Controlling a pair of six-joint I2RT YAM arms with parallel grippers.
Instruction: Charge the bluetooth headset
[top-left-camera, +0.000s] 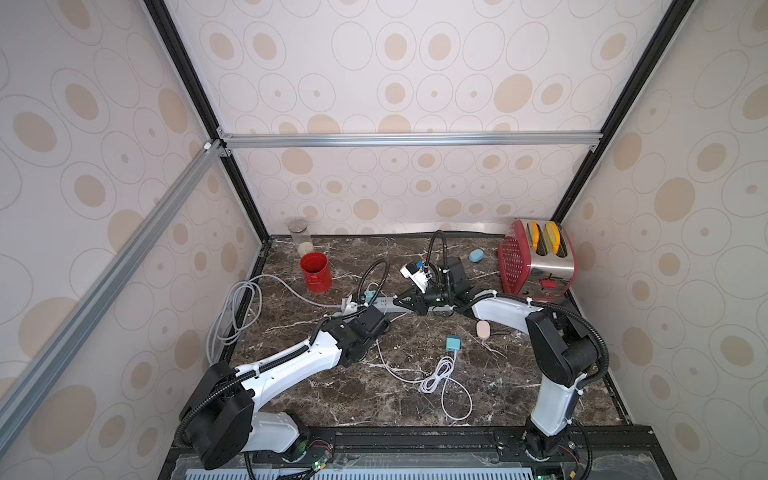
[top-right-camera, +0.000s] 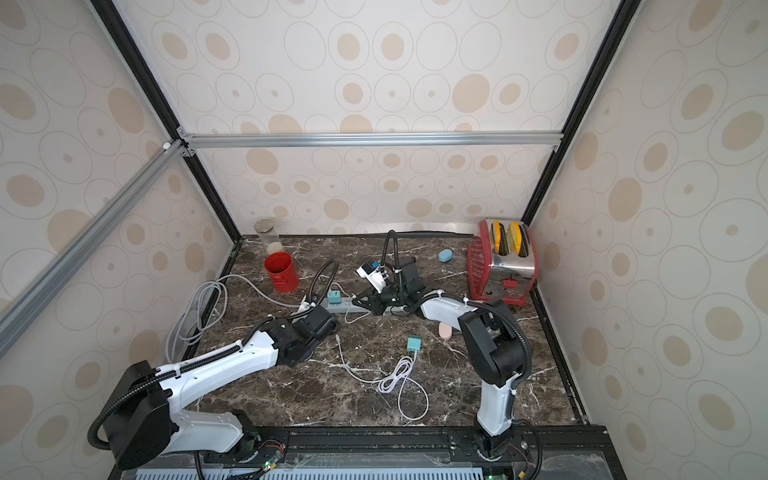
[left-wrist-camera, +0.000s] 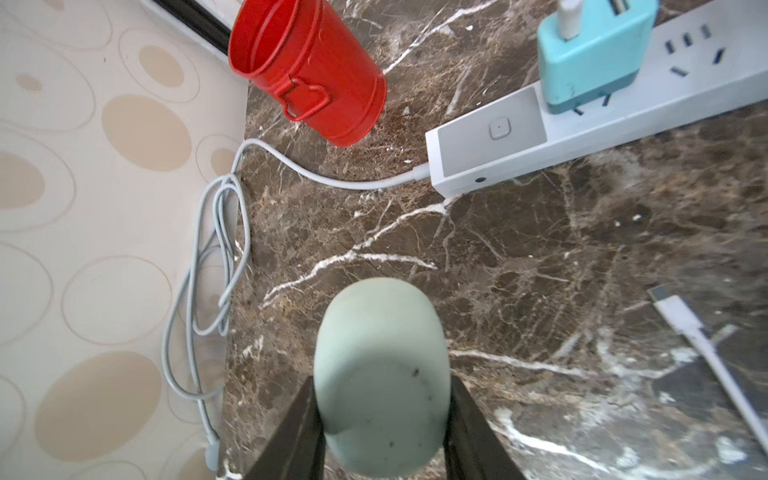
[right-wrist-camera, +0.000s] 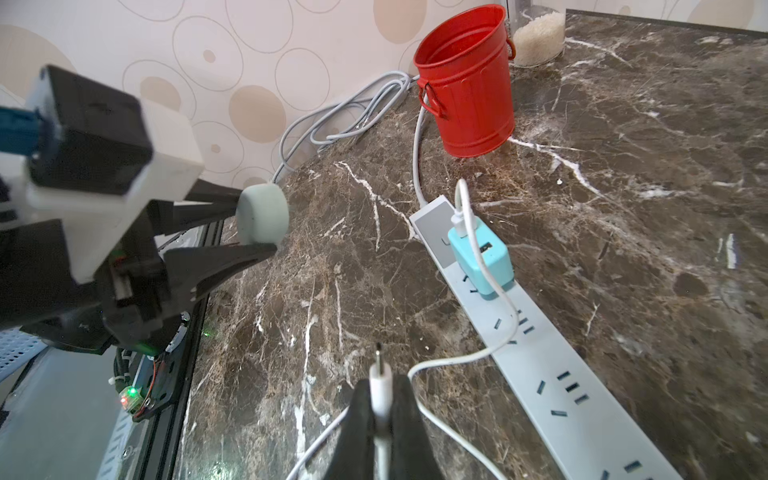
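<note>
A pale mint headset case, rounded and closed, is held by my left gripper, clear of the table in the right wrist view. My right gripper grips a white cable plug (right-wrist-camera: 381, 380) whose metal tip points away from the fingers. The case is apart from this plug, off to its left in the right wrist view. A turquoise charger (right-wrist-camera: 480, 254) sits in the white power strip (right-wrist-camera: 564, 376). A white cable (right-wrist-camera: 448, 361) runs from it down toward my right gripper. The case's port cannot be made out.
A second white cable (top-left-camera: 438, 376) lies coiled at the front, beside another turquoise charger (top-left-camera: 453, 343). The red bucket (top-left-camera: 317, 273) stands behind the strip's left end. Back right is a toaster (top-left-camera: 537, 260). A pink oval object (top-left-camera: 483, 329) lies near the right arm.
</note>
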